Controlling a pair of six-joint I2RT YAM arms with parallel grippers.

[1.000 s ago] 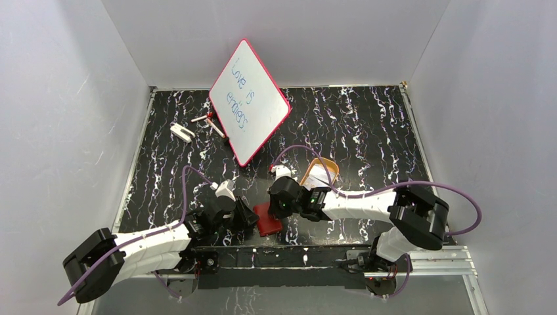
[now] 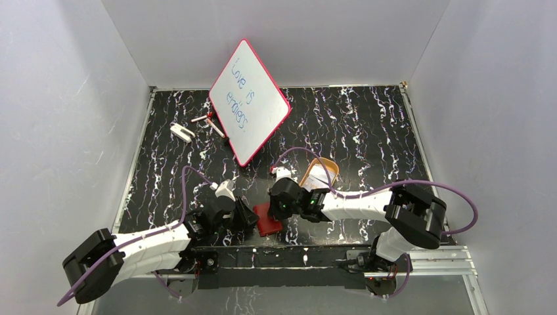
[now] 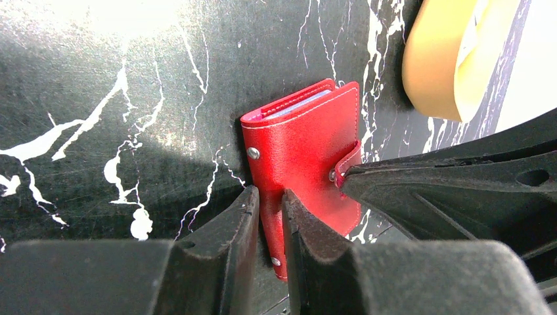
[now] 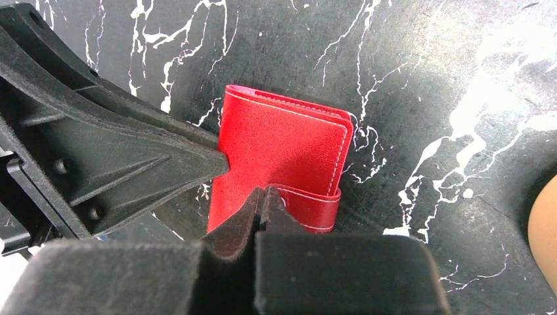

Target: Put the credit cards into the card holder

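Observation:
The red leather card holder (image 2: 268,223) (image 3: 302,157) (image 4: 282,144) lies on the marble table near the front edge, between my grippers. My left gripper (image 2: 249,218) is shut on the holder's left edge, its fingertips at the side with the studs. My right gripper (image 2: 276,211) is shut, its tips at the holder's strap with its snap, nothing else seen between them. The holder's open top edge shows pink lining and something pale inside in the left wrist view.
An orange tray (image 2: 332,164) with white contents stands behind my right gripper. A whiteboard (image 2: 249,98), markers (image 2: 215,128) and a white object (image 2: 182,132) lie at the back left. The back right of the table is otherwise clear.
In the top view my right arm has shifted very slightly since a second ago. My left arm and the card holder have not visibly moved.

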